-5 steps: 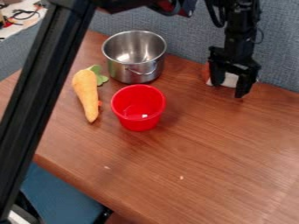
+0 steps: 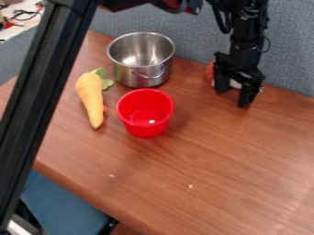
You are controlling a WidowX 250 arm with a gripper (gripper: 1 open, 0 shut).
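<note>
My gripper (image 2: 230, 89) is at the back right of the wooden table (image 2: 208, 174), open and low over a small red and white object (image 2: 211, 73) that it largely hides. A steel pot (image 2: 140, 57) stands at the back middle. In front of it is a red cup (image 2: 145, 116). A plush yellow carrot (image 2: 91, 96) with a green top lies left of both.
The front and right of the table are otherwise clear. A grey padded wall (image 2: 288, 55) runs behind the table, and a black frame post (image 2: 37, 101) crosses the left of the view.
My gripper has shifted slightly to the left over the last second. The pot, cup and carrot have not moved.
</note>
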